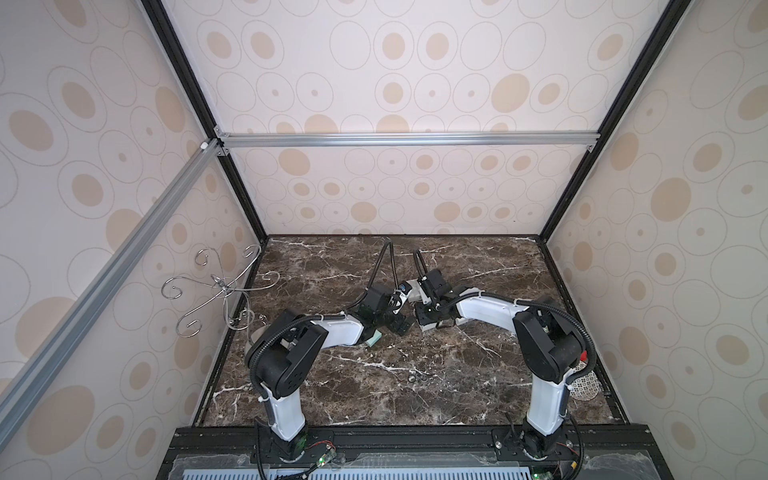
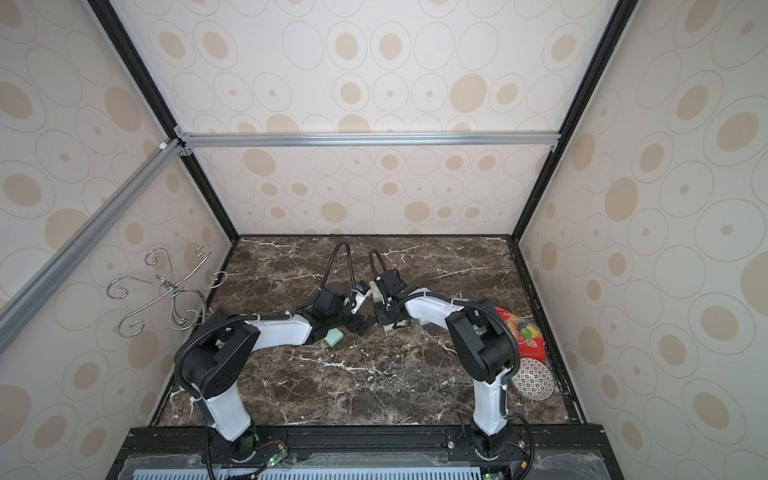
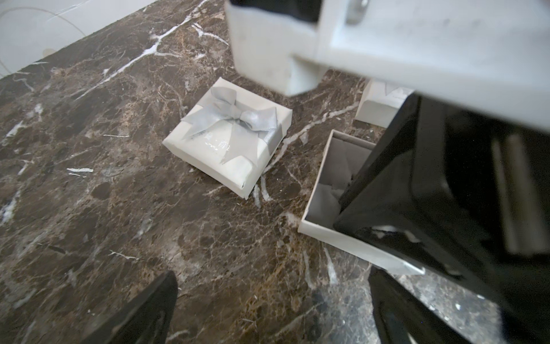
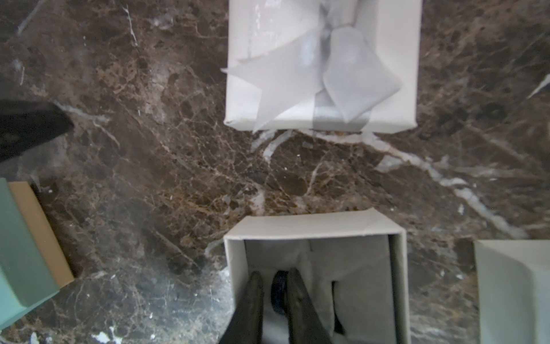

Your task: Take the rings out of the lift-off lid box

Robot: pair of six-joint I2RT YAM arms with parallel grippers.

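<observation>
An open white box (image 4: 399, 286) with grey lining stands in the middle of the table, my right gripper reaching down into it with its fingertips together around a small dark patch; whether anything is held there is unclear, and no ring is clearly visible. A white lid with a grey bow (image 3: 223, 149) lies beside the box, upright side up. My left gripper is open beside the box, with bare marble between its fingers.
A mint box (image 4: 28, 246) lies near the left gripper, and another white box piece (image 4: 507, 286) is at the box's other side. A red item (image 2: 524, 336) and a patterned round mat (image 2: 532, 380) are at the right edge. The front middle is mostly clear.
</observation>
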